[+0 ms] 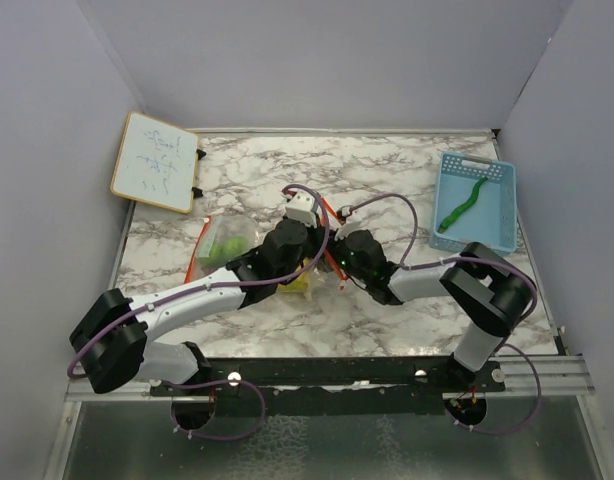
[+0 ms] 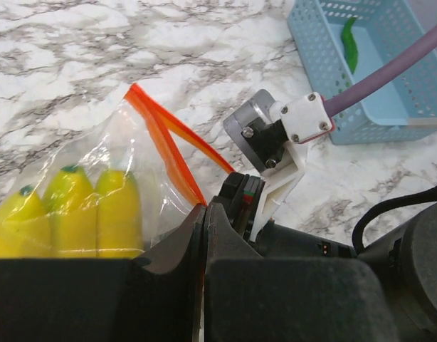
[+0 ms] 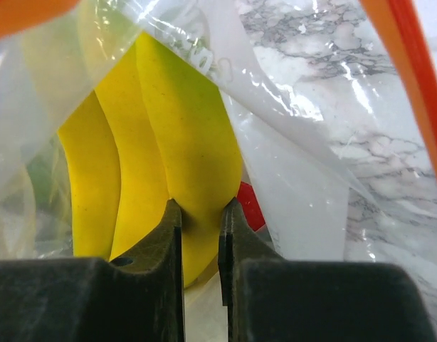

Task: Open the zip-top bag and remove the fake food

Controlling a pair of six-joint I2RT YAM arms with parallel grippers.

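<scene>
The clear zip top bag point(image 2: 161, 153) with orange zip strips holds yellow fake bananas point(image 2: 70, 214), and its mouth gapes. My left gripper is shut on an orange strip at the bag's mouth. Through that opening, my right gripper reaches in with its fingers part open. They straddle the lower end of the nearest banana point(image 3: 193, 135); whether they press on it I cannot tell. Something red point(image 3: 250, 205) shows behind that banana. From above, both arms hide most of the bag point(image 1: 297, 285).
At the right back stands a blue basket point(image 1: 477, 238) with a long green item point(image 1: 461, 206) inside. Another clear bag with green contents point(image 1: 225, 242) lies behind the left arm. A small whiteboard point(image 1: 155, 162) rests at the back left. The back middle of the table is clear.
</scene>
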